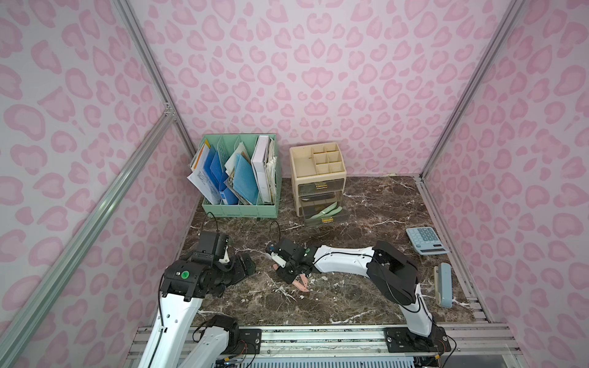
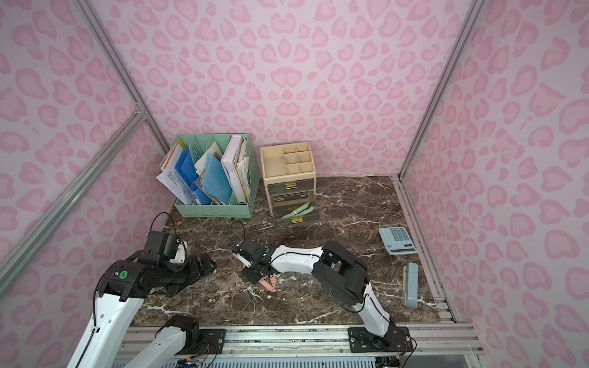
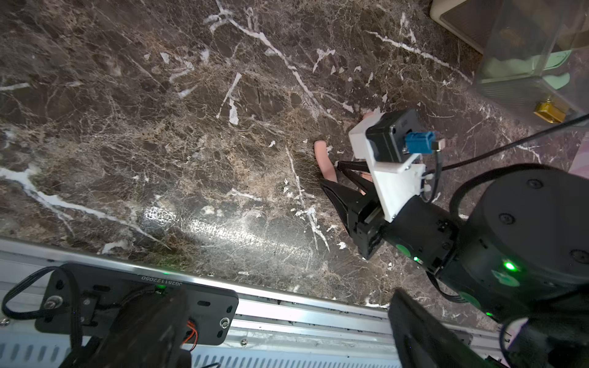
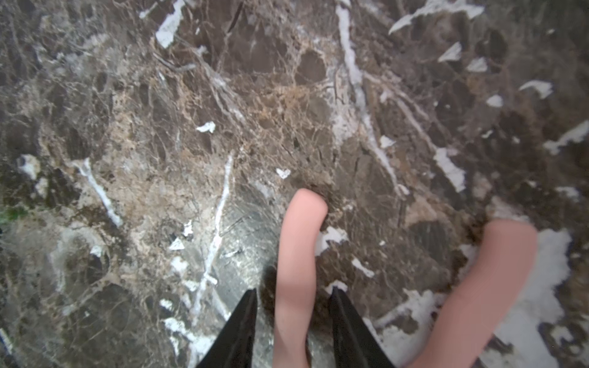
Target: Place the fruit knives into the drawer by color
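Two pink fruit knives lie on the marble table; in the right wrist view one pink handle (image 4: 297,257) stands between the fingers of my right gripper, which is part open and low over it, and the other handle (image 4: 490,276) lies to the right. The top left view shows green knives (image 1: 325,209) in the pulled-out lower drawer (image 1: 319,220) of the cream drawer unit (image 1: 297,171). My left gripper (image 1: 245,266) is open, left of the right one, nothing between its fingers.
A green file organiser (image 1: 239,209) stands at back left. A calculator (image 1: 426,239) and a stapler (image 1: 444,285) lie at the right edge. The table right of the drawer unit is clear.
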